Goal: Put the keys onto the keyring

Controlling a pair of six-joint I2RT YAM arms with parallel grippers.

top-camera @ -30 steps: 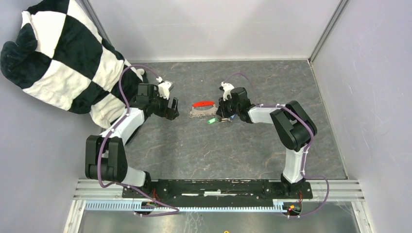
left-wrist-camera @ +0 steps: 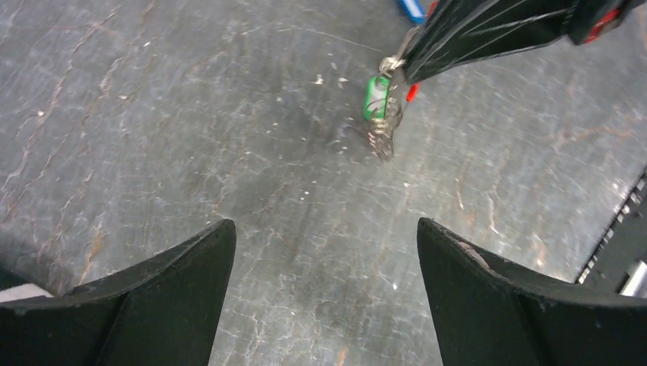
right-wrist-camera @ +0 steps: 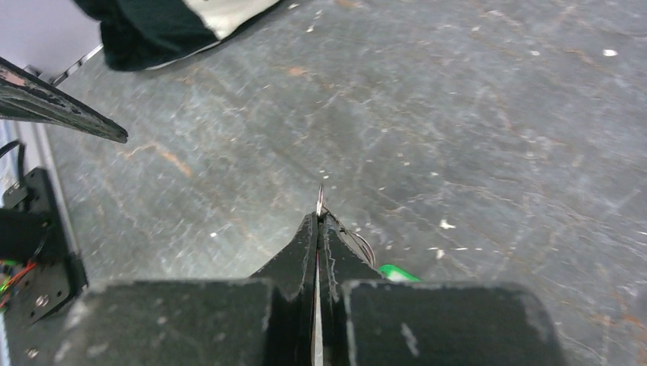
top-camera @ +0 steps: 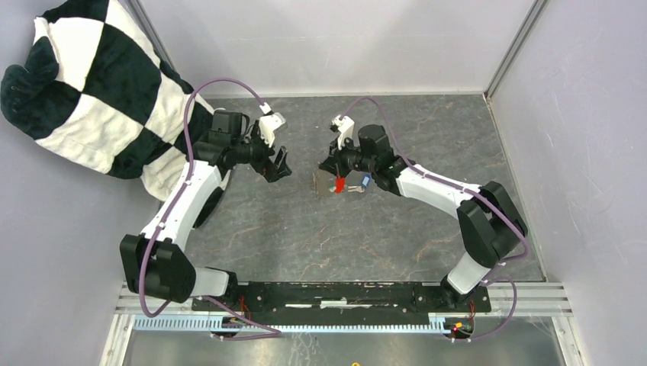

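In the top view my right gripper (top-camera: 328, 163) is shut on the thin rim of the keyring holder, a grey plate (top-camera: 323, 183) with a red handle (top-camera: 340, 184), turned on edge below the fingers. Thin metal (right-wrist-camera: 320, 200) pokes out between the right fingertips in the right wrist view. A key with a green cover (left-wrist-camera: 375, 97) shows right by the holder; whether they touch cannot be told. The blue key cover (top-camera: 365, 181) and metal keys (top-camera: 356, 189) lie on the floor nearby. My left gripper stands open and empty, left of the holder.
A black-and-white checkered cushion (top-camera: 114, 84) fills the back left corner, behind the left arm. Grey stone-patterned surface (top-camera: 305, 236) is bare in front of both grippers. White walls (top-camera: 343, 46) bound the back and sides.
The holder lay flat with its handle at the back; now it is swung on edge below my right gripper, which has moved left. The left gripper has shifted slightly right and toward the back.
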